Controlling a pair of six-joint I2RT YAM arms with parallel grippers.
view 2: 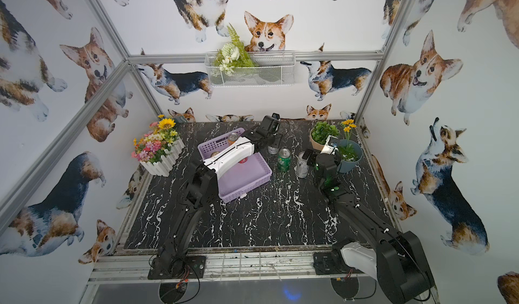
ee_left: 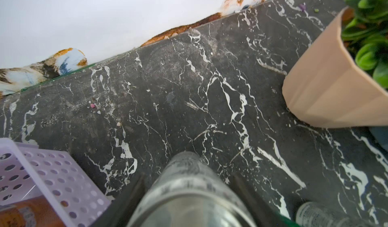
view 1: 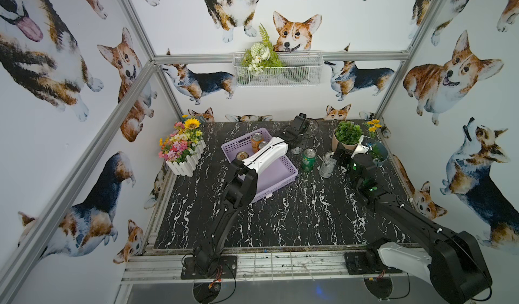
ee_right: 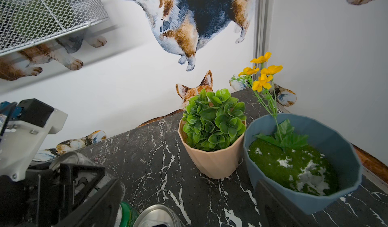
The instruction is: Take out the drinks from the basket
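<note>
The purple basket [view 1: 273, 182] holds an orange drink [view 1: 256, 140] and two other cans [view 1: 242, 155]. My left gripper is just outside it at the back right, around a silver can [ee_left: 190, 204] that stands on the counter; whether the fingers grip it I cannot tell. A green can [view 1: 308, 160] and another silver can [view 1: 327, 165] stand to the right of the basket. My right gripper is open above the counter near the plant pots, its fingers apart.
A beige pot [ee_right: 210, 164] and a blue pot [ee_right: 303, 178] stand at the back right. A flower planter [view 1: 183, 163] is left of the basket. The front counter is clear.
</note>
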